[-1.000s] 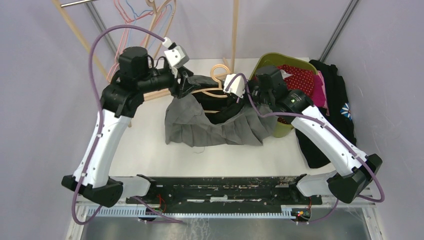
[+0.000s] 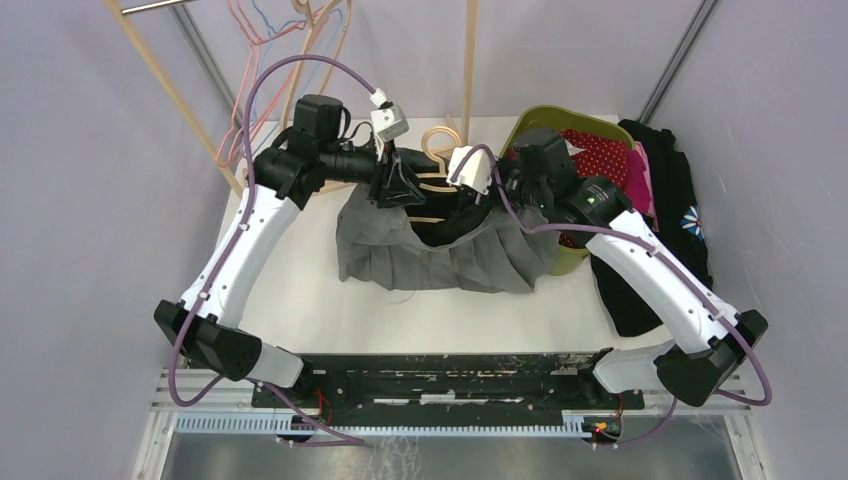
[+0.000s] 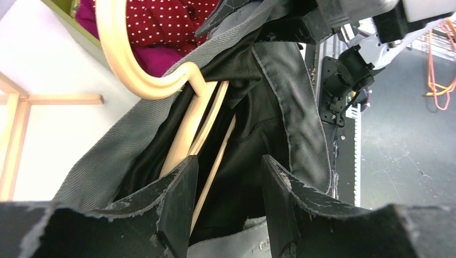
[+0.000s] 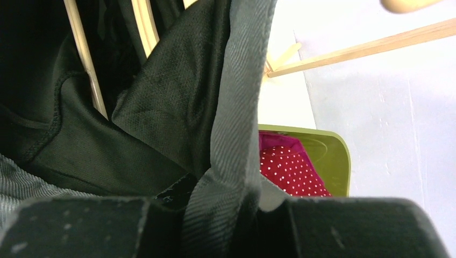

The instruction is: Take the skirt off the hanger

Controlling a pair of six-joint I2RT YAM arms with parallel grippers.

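Note:
The grey skirt, black inside, hangs around the wooden hanger between my two arms. The hanger's hook and bars show in the left wrist view. My left gripper is at the skirt's left side; in its own view its fingers stand apart, with black lining, a thin hanger bar and a grey edge showing between them. Whether they press on anything cannot be made out. The right gripper is at the other side, the skirt's grey waistband running between its fingers; its grip is unclear.
A green basket with red dotted and magenta cloth stands behind the right arm. Black clothing lies at the table's right. Coloured hangers hang on a wooden rack at back left. The table's front left is clear.
My left gripper has moved down and less far to the right, further over the skirt's left side. Lately the skirt has shifted a little to the right. The right arm has barely moved.

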